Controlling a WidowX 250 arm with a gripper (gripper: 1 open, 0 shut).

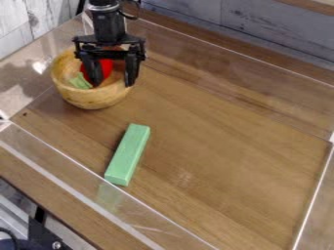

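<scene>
My gripper [107, 61] is at the upper left, lowered into a tan bowl [93, 94] with its fingers open on either side of a red object [92, 73]. The red object is partly hidden by the gripper; whether the fingers touch it I cannot tell. A small light green piece [80, 82] also lies in the bowl.
A long green block [127, 154] lies on the wooden table [235, 146] in front of the bowl, slightly right. The table's right side is clear. Walls edge the back and left, and clear strips run along the front left and right edges.
</scene>
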